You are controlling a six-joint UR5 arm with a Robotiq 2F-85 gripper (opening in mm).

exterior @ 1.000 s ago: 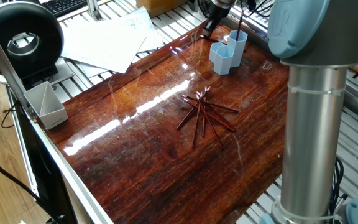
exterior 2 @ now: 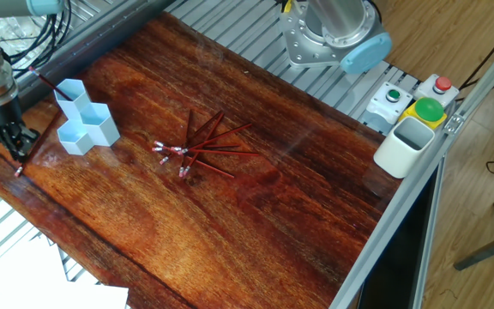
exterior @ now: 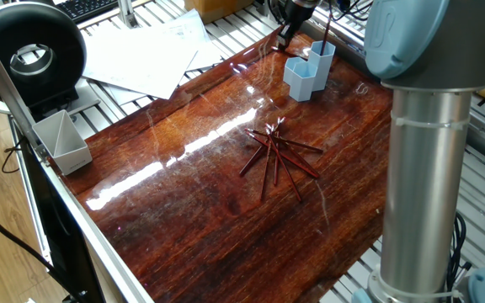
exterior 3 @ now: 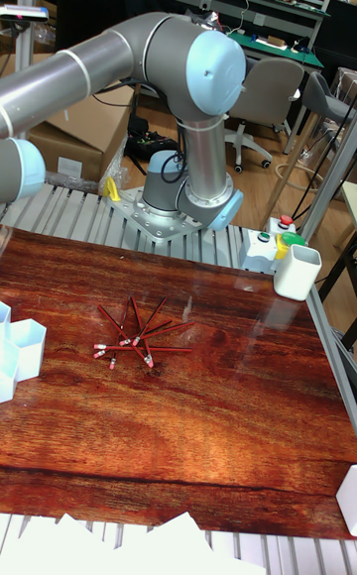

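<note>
A light-blue holder of joined hexagonal cups [exterior 2: 89,129] stands on the wooden table. One pencil [exterior 2: 55,85] leans out of its back cup. Another dark red pencil [exterior 2: 43,141] is beside the holder, one end near the table's edge. My gripper [exterior 2: 26,148] points down at this pencil, its fingertips low and close to the pencil; whether they grip it is not clear. In exterior view 1 the gripper [exterior: 282,42] is dark and small at the far edge. Several red pencils [exterior 2: 202,146] lie crossed in a loose pile mid-table. Exterior view 3 does not show the gripper.
A white square cup [exterior 2: 404,148] stands at the table's edge by the control buttons [exterior 2: 430,109]. White papers [exterior: 146,57] lie outside the table's far side. Another white container [exterior 3: 348,498] shows at a corner. Much of the table is bare around the pile.
</note>
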